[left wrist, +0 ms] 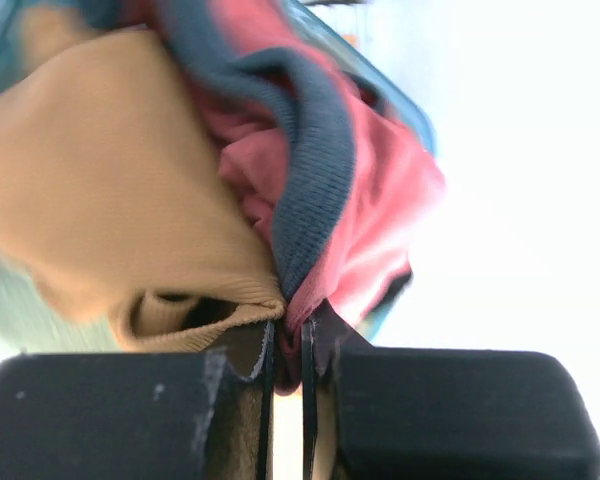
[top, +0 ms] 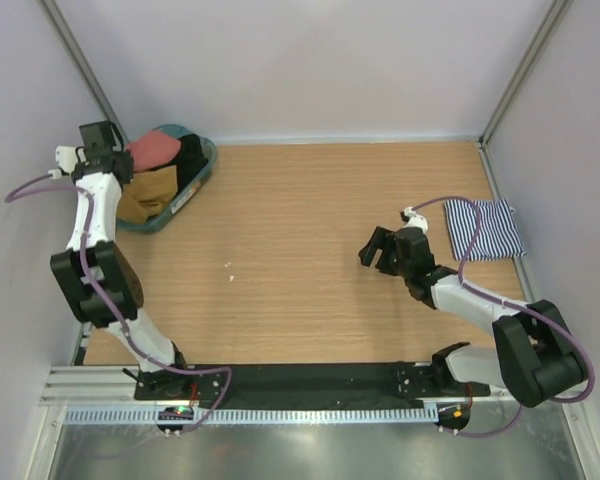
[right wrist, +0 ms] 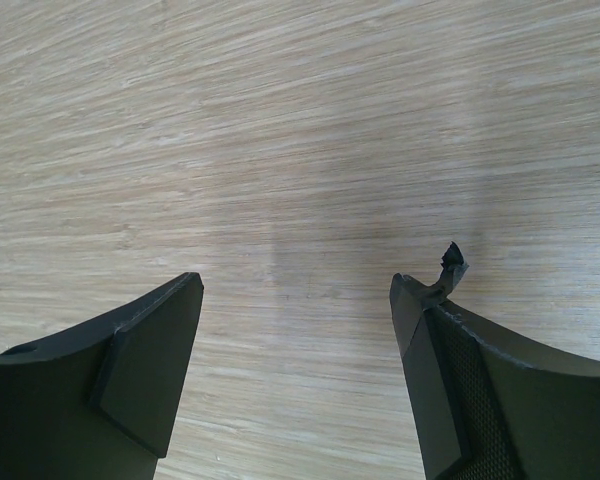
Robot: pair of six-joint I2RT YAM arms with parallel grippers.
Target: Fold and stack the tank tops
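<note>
In the left wrist view, my left gripper is shut on bunched cloth. A tan cloth (left wrist: 130, 170) and a pink cloth (left wrist: 380, 210) with dark blue trim (left wrist: 315, 190) both run down into its fingers. From above, the left gripper (top: 125, 165) stands at the left side of the teal basket (top: 208, 160), over its clothes. Folded flat at the far right of the table lies a striped dark-and-white garment (top: 485, 230). The right gripper is open over bare wood, nothing between its fingers.
A black cloth (top: 189, 162) lies at the basket's right side. The wooden table (top: 290, 220) is bare between basket and striped garment. Walls close in on the left, right and back.
</note>
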